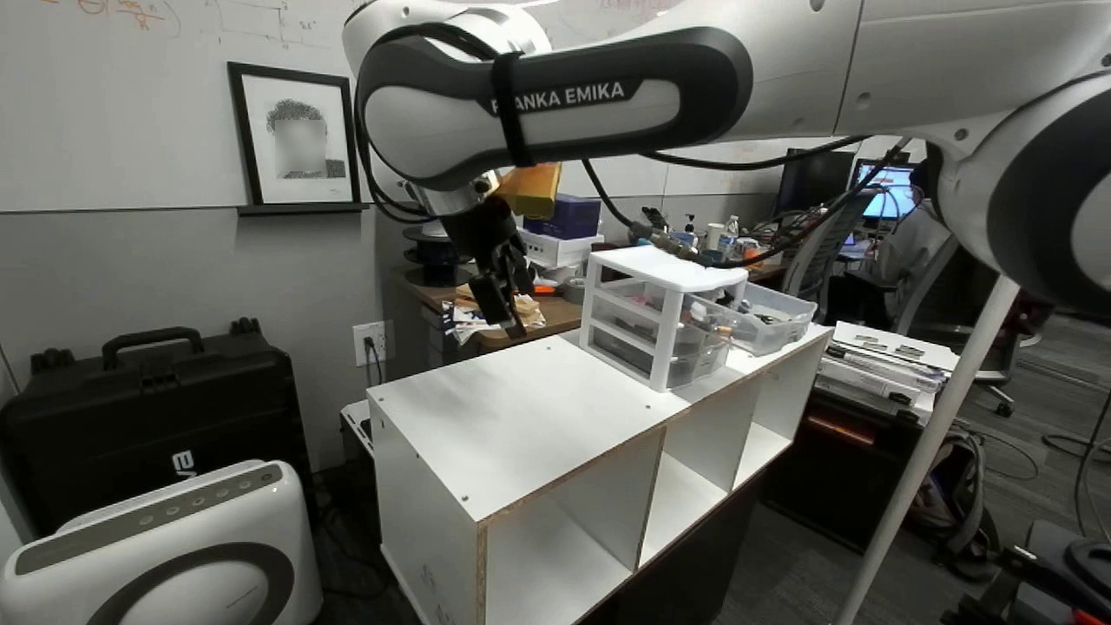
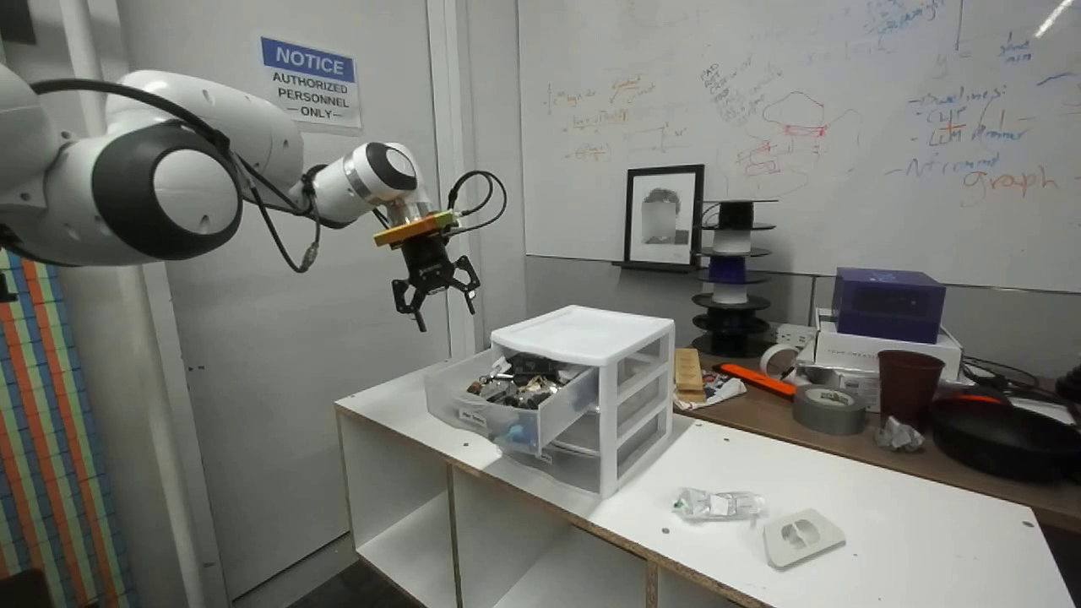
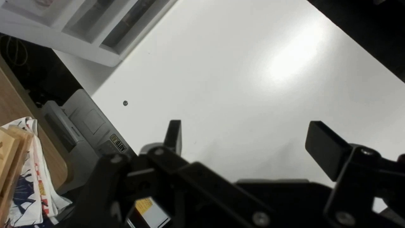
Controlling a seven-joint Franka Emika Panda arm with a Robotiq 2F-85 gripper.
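Observation:
My gripper (image 1: 505, 302) hangs high over the shelf unit's bare end in exterior view 1. The wrist view shows my gripper open above the bare white top (image 3: 212, 76), nothing between its fingers. A white drawer unit (image 1: 667, 273) stands on the shelf, its upper drawer (image 1: 771, 323) pulled out with small items inside. Exterior view 2 disagrees: there the open gripper (image 2: 447, 312) appears above the pulled-out drawer (image 2: 476, 414), while a clear plastic packet (image 2: 719, 505) and a light grey moulded piece (image 2: 802, 536) lie on the top.
A brown desk (image 2: 750, 410) runs along the shelf's back, holding tape, a cup (image 2: 904, 387) and a pan (image 2: 1003, 437). Cloth and wooden pieces (image 3: 13, 152) sit at its corner. In the wrist view, most of the shelf top is free.

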